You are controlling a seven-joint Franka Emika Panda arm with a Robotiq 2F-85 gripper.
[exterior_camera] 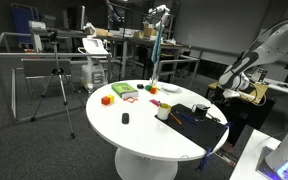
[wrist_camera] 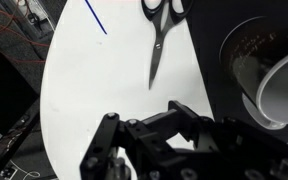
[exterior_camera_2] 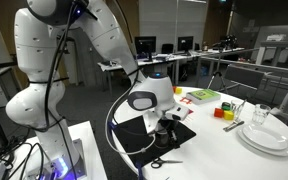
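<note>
In the wrist view my gripper is shut at the bottom of the frame, with nothing showing between its fingers. A dark mug with a pale inside [wrist_camera: 256, 72] lies to its right on the black mat, only partly in view. Scissors with dark handles [wrist_camera: 160, 32] lie ahead, blades pointing toward the gripper on the white table. From exterior view 1, the gripper [exterior_camera: 225, 97] hangs above the table's right edge, near the mug and scissors. The white arm head [exterior_camera_2: 156, 98] blocks part of the mat in exterior view 2.
A pale yellow cup [exterior_camera: 164, 111] stands on the white round table [exterior_camera: 114, 118]. Farther off are a green box [exterior_camera: 123, 88], a red-and-yellow block [exterior_camera: 108, 100] and stacked white plates [exterior_camera_2: 266, 138]. The table's front left is mostly clear.
</note>
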